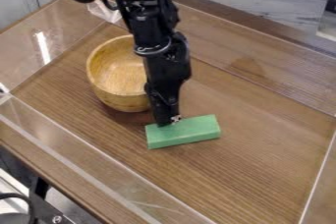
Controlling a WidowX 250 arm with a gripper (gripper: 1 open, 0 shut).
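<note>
My black gripper (168, 120) reaches down from the top centre, its tip just over the left end of a green block (191, 134) lying on the wooden table (250, 179). Whether the tip touches the block is hard to tell; I see nothing held. The fingers are dark and small, shut as far as shows. Behind and left of the block is a yellow bowl (108, 71), partly hidden by the arm.
The table's right half and front are clear. A pale wall runs along the top right, and a white object (104, 8) sits at the back left. A dark cable lies at the lower left edge.
</note>
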